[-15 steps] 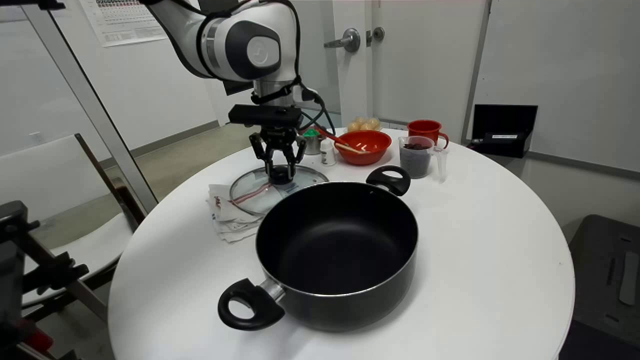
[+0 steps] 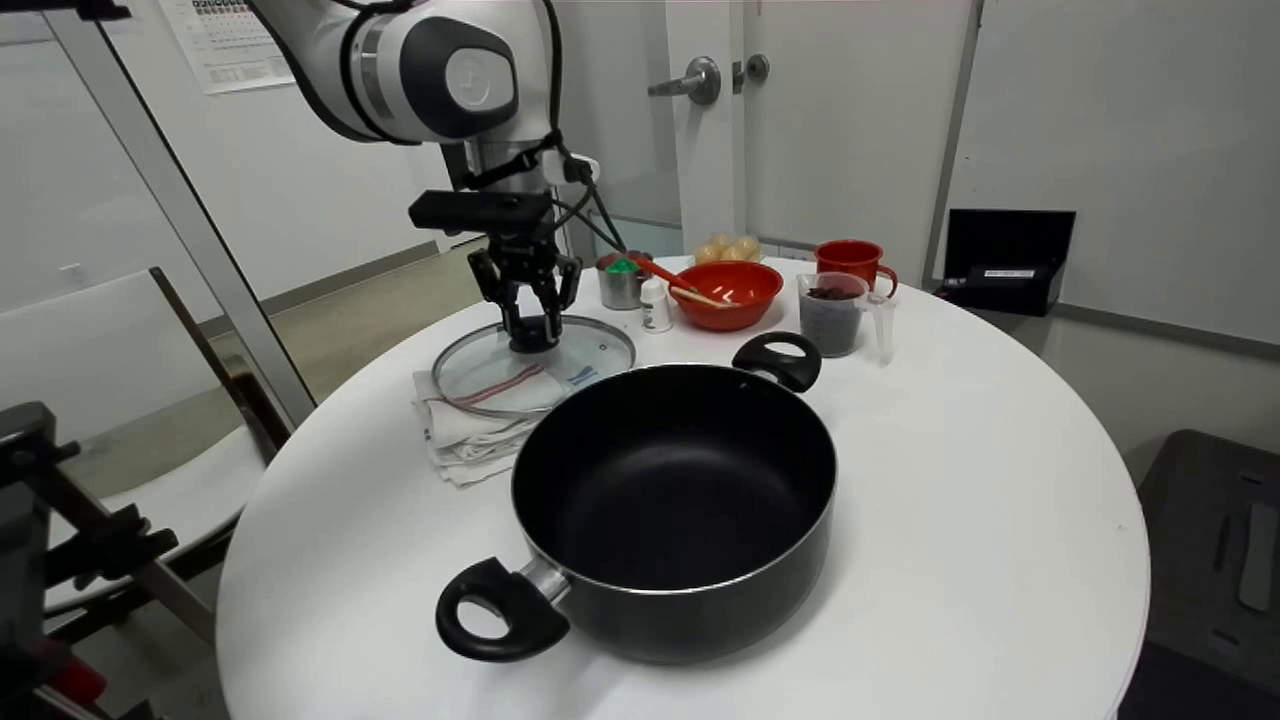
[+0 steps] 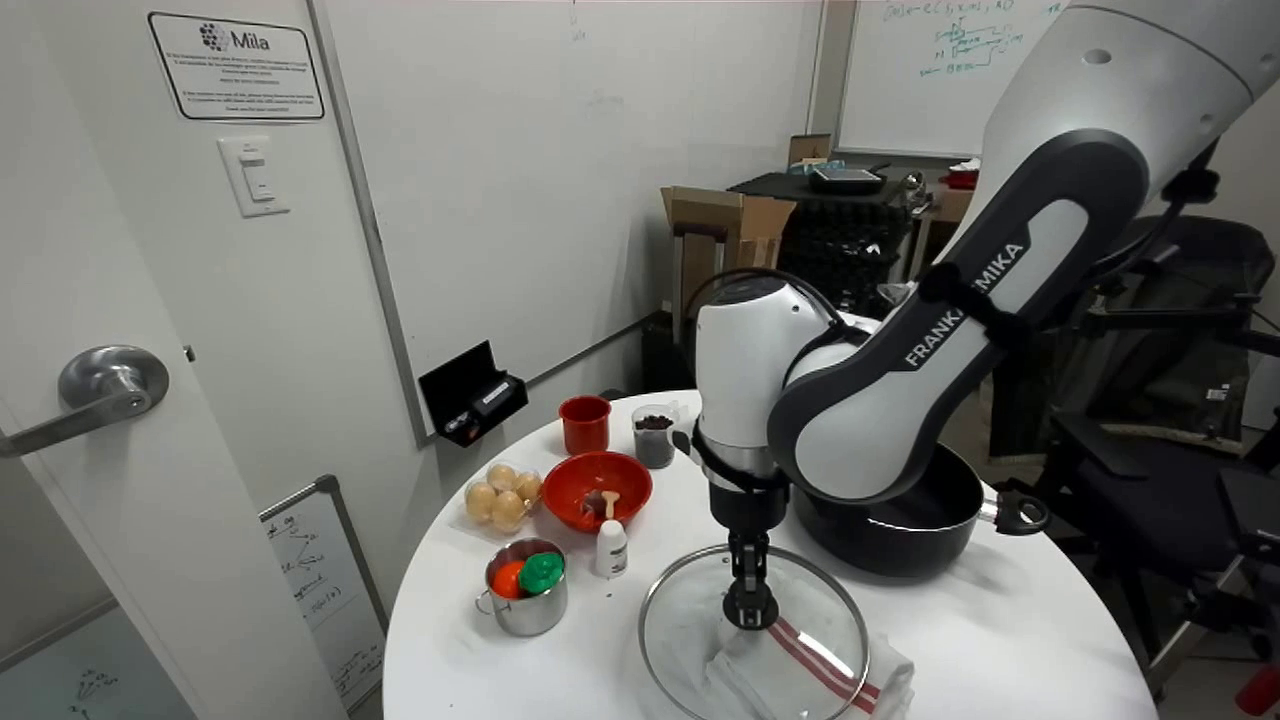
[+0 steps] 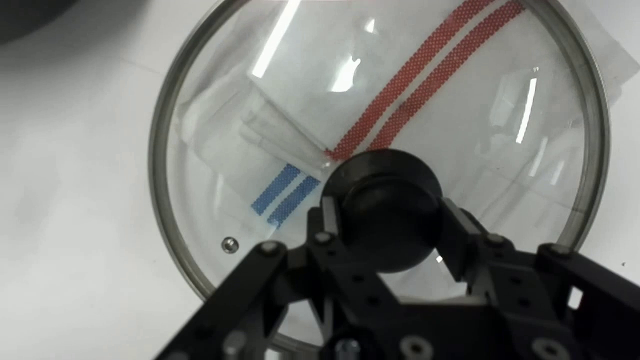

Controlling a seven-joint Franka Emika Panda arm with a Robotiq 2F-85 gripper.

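Observation:
My gripper is shut on the black knob (image 4: 393, 225) of a round glass lid (image 4: 480, 150) with a metal rim. Through the glass shows a folded white cloth (image 2: 468, 450) with red and blue stripes, below the lid. Whether the lid touches the cloth or hangs just above it, I cannot tell. In exterior view 1 the lid lies behind and to the left of an open black pot (image 2: 684, 624). Nothing is visible inside that pot, and its two handles stick out at opposite sides.
Behind the lid stand a metal cup (image 3: 528, 612), a small white bottle (image 3: 612, 552) and a red bowl (image 3: 630, 486). A red mug (image 3: 585, 422), a measuring cup (image 2: 830, 324) and some eggs (image 3: 504, 498) are farther back. The table's right side (image 2: 984, 504) is clear.
In exterior view 1 my gripper and the lid have moved left and slightly up, away from the pot. The pot and cloth look unmoved.

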